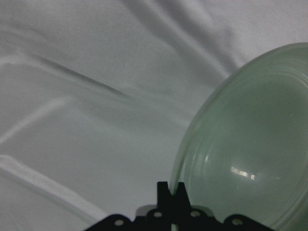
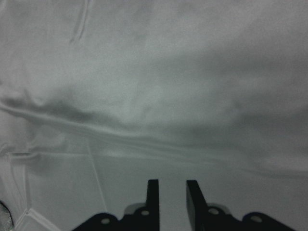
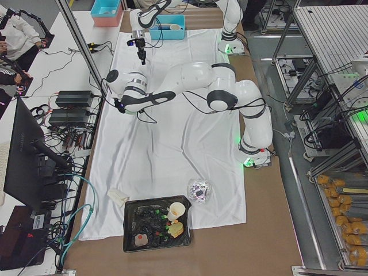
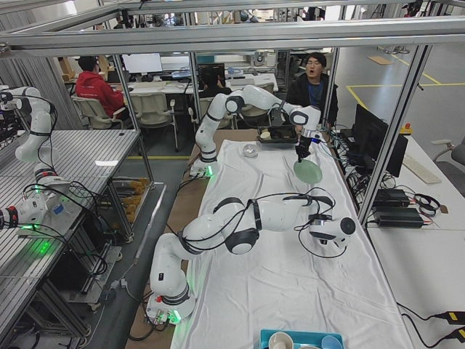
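A pale green plate [image 4: 308,172] hangs from my left gripper [image 4: 301,156] on the far arm in the camera right view. In the left wrist view the plate [image 1: 245,139] fills the right side, and my left gripper is shut on its rim. The arm hides most of the plate in the camera left view. My right gripper is open over bare white cloth, with nothing between its fingers; in the camera left view it [image 3: 142,60] is at the far end.
A black tray [image 3: 146,241] with a cup and small items, a clear crumpled item [image 3: 199,190] and a folded cloth [image 3: 118,196] lie at the near end. A blue bin [image 3: 175,33] stands at the far end. The middle cloth is clear.
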